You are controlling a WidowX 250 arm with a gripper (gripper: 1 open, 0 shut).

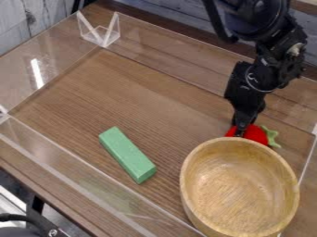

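My black gripper [246, 124] reaches down from the upper right onto a red object [255, 133] with a green part, just behind the rim of a large tan bowl [236, 200]. The fingertips are at the red object; whether they are open or shut on it is too small and dark to tell. The red object is partly hidden by the bowl and gripper.
A green block [126, 154] lies on the wooden table [114, 91] left of the bowl. A clear V-shaped plastic piece [99, 30] stands at the far top left. The middle and left of the table are clear except for the green block.
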